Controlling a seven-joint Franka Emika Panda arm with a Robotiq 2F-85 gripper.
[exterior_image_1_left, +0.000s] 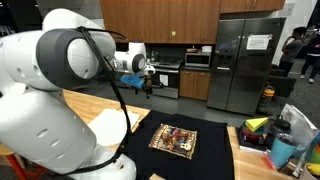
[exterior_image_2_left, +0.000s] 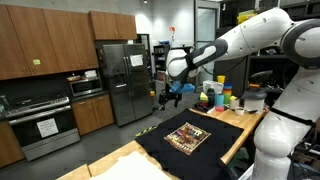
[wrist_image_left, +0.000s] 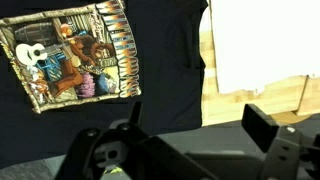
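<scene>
My gripper is open, its two dark fingers (wrist_image_left: 255, 118) wide apart at the bottom of the wrist view with nothing between them. It hangs above the table; in the first exterior view, the gripper (exterior_image_1_left: 138, 95) is raised behind and to the left of a colourful picture panel (exterior_image_1_left: 175, 140). That panel (wrist_image_left: 75, 52), showing a guitar and figures, lies flat on a black cloth (wrist_image_left: 165, 80). A white sheet (wrist_image_left: 250, 40) lies on bare wood beside the cloth. In the second exterior view, the panel (exterior_image_2_left: 186, 137) is on the cloth, below the gripper (exterior_image_2_left: 170, 102).
Along the right table edge in the first exterior view stand several containers, including a blue-green cup (exterior_image_1_left: 284, 150) and a dark tub (exterior_image_1_left: 255, 130) with yellow and green things on top. A fridge (exterior_image_1_left: 248, 65) and cabinets are farther back. Much of the cloth is clear.
</scene>
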